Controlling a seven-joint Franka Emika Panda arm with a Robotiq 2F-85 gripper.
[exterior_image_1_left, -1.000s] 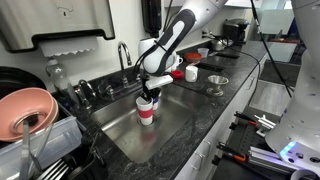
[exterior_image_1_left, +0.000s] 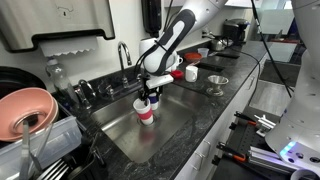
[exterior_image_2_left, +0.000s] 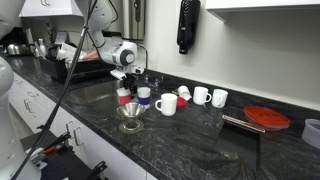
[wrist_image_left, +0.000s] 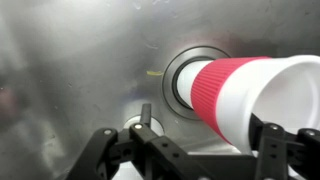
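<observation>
A white cup with a red band (exterior_image_1_left: 146, 115) stands in the metal sink (exterior_image_1_left: 118, 128). In the wrist view this red-and-white cup (wrist_image_left: 235, 92) fills the right side, with its open rim towards the camera and its base on the round drain (wrist_image_left: 184, 80). My gripper is open. Its right finger (wrist_image_left: 266, 137) overlaps the cup's rim, while its left finger (wrist_image_left: 146, 125) stands apart from the cup. Whether the right finger touches the rim cannot be told. In exterior view 2 the red cup (exterior_image_2_left: 124, 96) appears beside a white-and-blue cup (exterior_image_2_left: 144, 97).
White mugs (exterior_image_2_left: 168, 104), a metal bowl (exterior_image_2_left: 131, 117) and a red plate (exterior_image_2_left: 266, 118) stand on the dark counter (exterior_image_2_left: 200, 145). A faucet (exterior_image_1_left: 124, 55) rises behind the sink. A dish rack with bowls (exterior_image_1_left: 28, 110) lies to the left.
My gripper has shifted slightly around the cup's top, and a blue-marked patch now shows beside the rim. The red-banded cup stays in nearly the same place.
</observation>
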